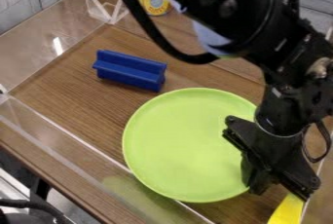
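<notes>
A bright green round plate [176, 145] lies flat on the wooden surface in the middle of the view. My black gripper [260, 174] is low at the plate's right edge, its fingers reaching down over the rim and partly hiding it. The fingers look close together; whether anything thin is between them is hard to see. A yellow object [289, 211] lies just below the gripper at the lower right, partly cut off by the frame.
A blue holder [129, 70] lies at the upper left on bare wood. A small yellow item [155, 0] stands at the back. Clear plastic walls [33, 62] edge the area at left and front.
</notes>
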